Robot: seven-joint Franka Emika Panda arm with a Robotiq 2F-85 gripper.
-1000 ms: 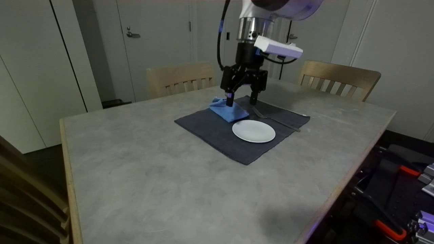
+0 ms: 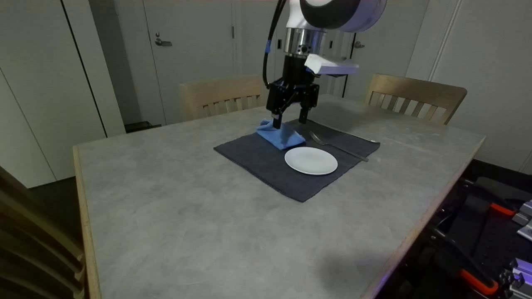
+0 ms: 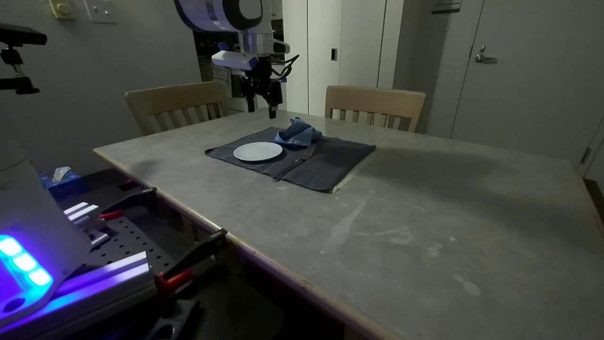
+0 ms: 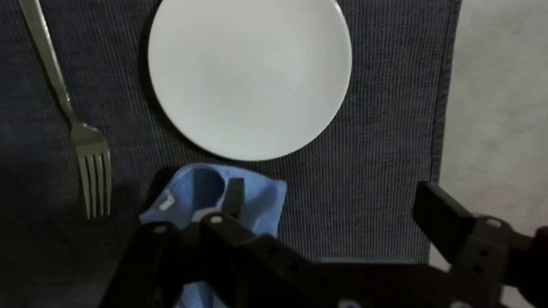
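My gripper point(image 2: 290, 124) hangs above the far part of a dark placemat, its two fingers wide apart and nothing between them. In the wrist view, one finger point(image 4: 233, 197) overlaps the blue cloth point(image 4: 262, 205) from above, while the other is over the mat's edge. The cloth lies crumpled on the placemat point(image 2: 259, 162), with a raised fold. A round white plate point(image 2: 311, 161) rests flat on the mat, close to the cloth. Beside them lies a metal fork point(image 4: 92, 159), tines pointing toward the cloth's side of the mat.
The grey table point(image 2: 199, 219) is bare around the placemat. Wooden chairs stand at its far side, one chair point(image 2: 419, 97) at the right and another chair point(image 2: 224, 97) behind the cloth. Clamps and metal rails lie along the robot's side of the table.
The arm has shifted slightly to the left in exterior view 1, and the gripper has turned a little. The cloth, plate and fork have stayed where they were.
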